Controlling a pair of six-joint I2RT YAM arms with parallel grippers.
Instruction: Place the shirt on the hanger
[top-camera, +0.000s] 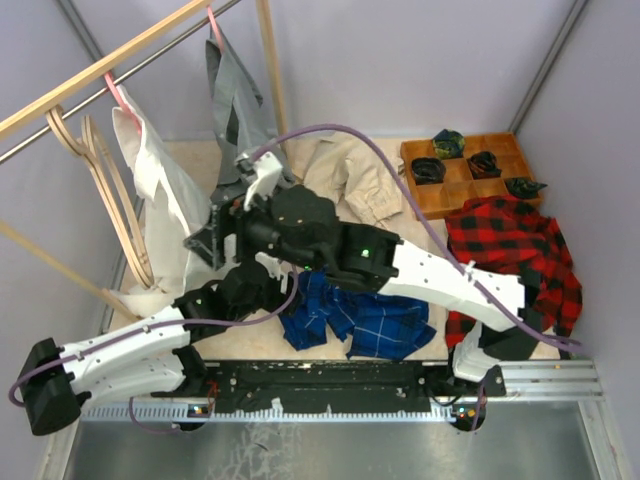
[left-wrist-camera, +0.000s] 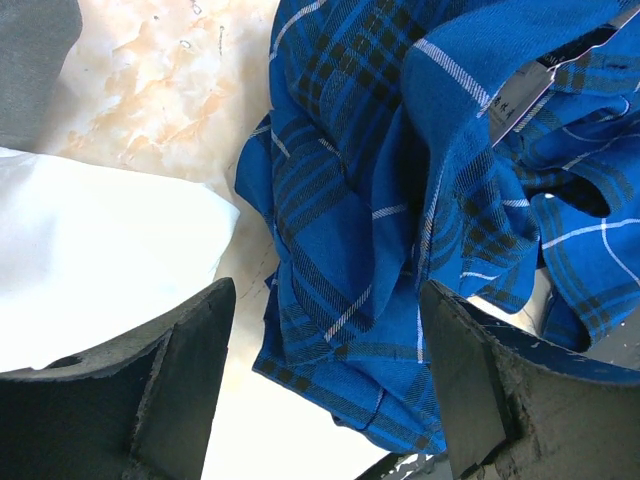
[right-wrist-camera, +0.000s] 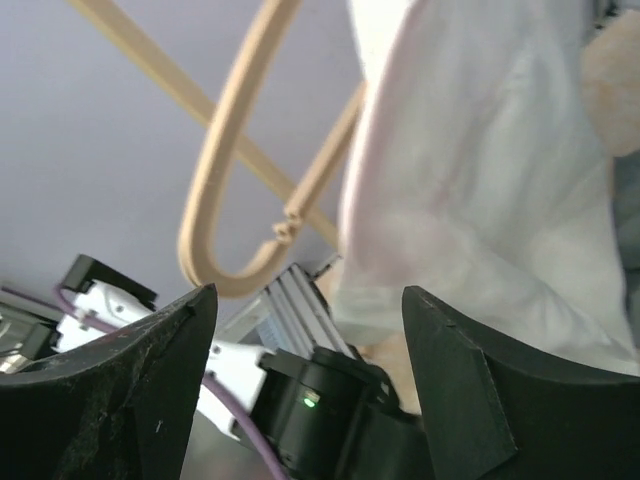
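Observation:
On the table lies a crumpled blue plaid shirt (top-camera: 375, 318), its left part partly behind my left arm in the top view. Two bare wooden hangers (top-camera: 108, 205) hang from the rail at the left. Over the shirt's left end is my left gripper, its fingers apart with plaid cloth below them; the frames do not show any cloth gripped. My right gripper is raised to the left, in front of the hung white cloth. Its fingers stand apart and nothing shows between them. The curved end of a hanger (right-wrist-camera: 207, 235) appears ahead of it in the right wrist view.
A white cloth (top-camera: 170, 190) and a grey one (top-camera: 235, 110) hang beside the hangers. Beige clothing (top-camera: 360, 170) lies at the back. A wooden compartment box (top-camera: 435, 195) and a red-black checked cloth (top-camera: 510, 240) occupy the right side. My right arm passes above the left arm's gripper end.

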